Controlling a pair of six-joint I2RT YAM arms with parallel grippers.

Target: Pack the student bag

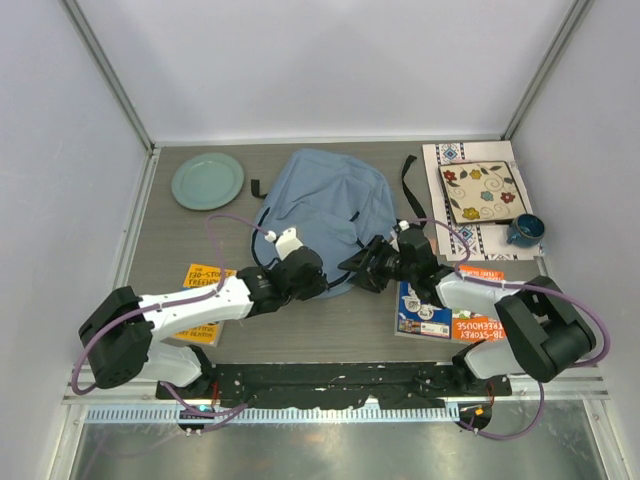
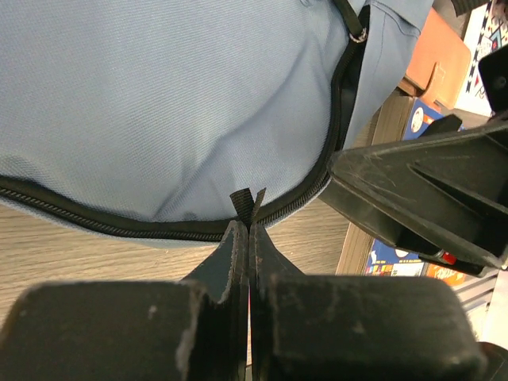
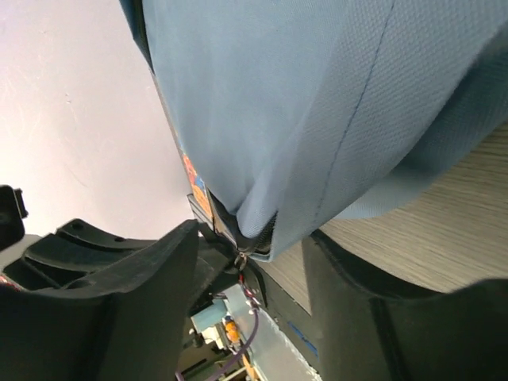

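The blue-grey bag (image 1: pixel 320 200) lies flat mid-table, its black zipper edge (image 2: pixel 119 230) curving along the front. My left gripper (image 1: pixel 323 284) is shut over that front edge, seen also as the shut left gripper in the left wrist view. The zipper's black pull tab shows between its fingers. At the bag's front right corner stands my right gripper (image 1: pixel 358 272), part open. In the right wrist view, a fold of bag cloth (image 3: pixel 282 214) hangs between its spread fingers. The bag's inside is hidden.
Right of the bag lie a blue book (image 1: pixel 418 318) and an orange book (image 1: pixel 478 328); a yellow book (image 1: pixel 205 275) is at left. A green plate (image 1: pixel 207 181), a floral-patterned case (image 1: pixel 482 190) and a blue mug (image 1: pixel 525 230) stand farther back.
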